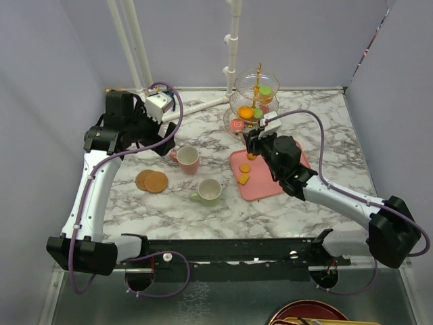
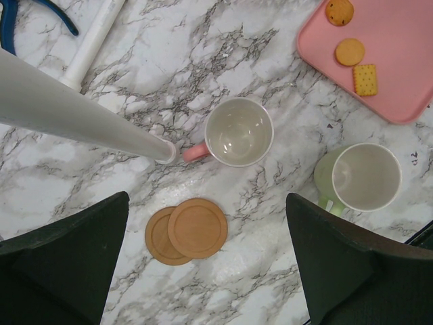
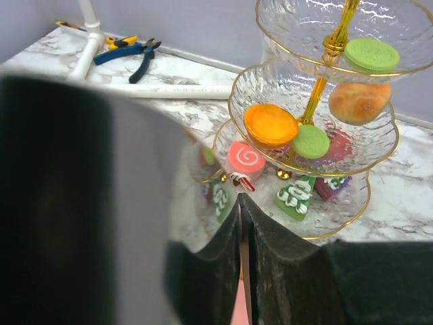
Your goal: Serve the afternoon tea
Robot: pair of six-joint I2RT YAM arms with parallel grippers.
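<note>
My right gripper [image 1: 247, 140] is raised between the pink tray [image 1: 257, 191] and the three-tier glass stand [image 1: 247, 95]. Its fingers are shut, pointing toward the stand's lowest tier; I cannot make out anything between them. The right wrist view shows an orange tart [image 3: 270, 124], green macarons, a bread roll [image 3: 358, 103] and a pink swirl sweet [image 3: 245, 159] on the tiers. Round cookies [image 2: 350, 51] and a square cracker [image 2: 365, 80] lie on the tray. Wide open and empty, my left gripper hangs above a pink mug [image 2: 239, 133] and two brown coasters [image 2: 197, 228].
An upright green mug [image 1: 210, 191] stands left of the tray. White pipes [image 1: 231, 47] rise behind the table, with one lying across its back. Blue-handled pliers [image 3: 128, 54] rest at the back. Marble is clear at front left and far right.
</note>
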